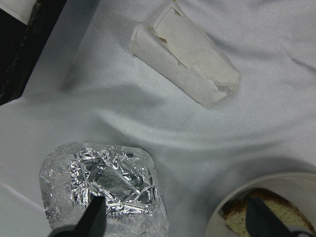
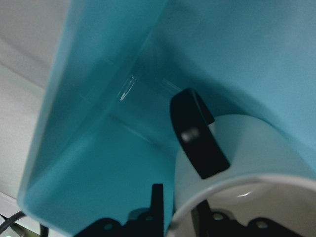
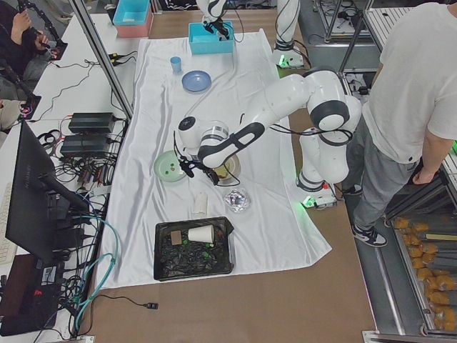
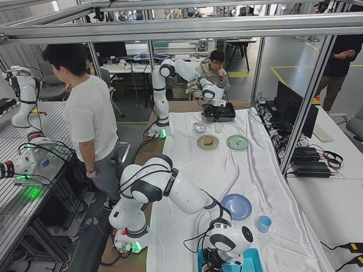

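My left gripper (image 3: pixel 201 168) hangs over the beige plate (image 3: pixel 234 171) with bread (image 1: pixel 269 215); it is open. In the left wrist view, crumpled foil (image 1: pixel 106 182) and a torn white paper wrapper (image 1: pixel 182 59) lie below it. The green plate (image 3: pixel 166 168) is beside it. My right gripper is inside the blue bin (image 2: pixel 118 163), its fingers either side of the rim of a white mug (image 2: pixel 247 143) with a black handle; whether they grip it is unclear.
A black tray (image 3: pixel 164 257) with a white cup stands at the near end. A blue plate (image 3: pixel 196 81) and blue cup (image 3: pixel 176 64) are toward the far end. A person (image 3: pixel 407 100) stands beside the table.
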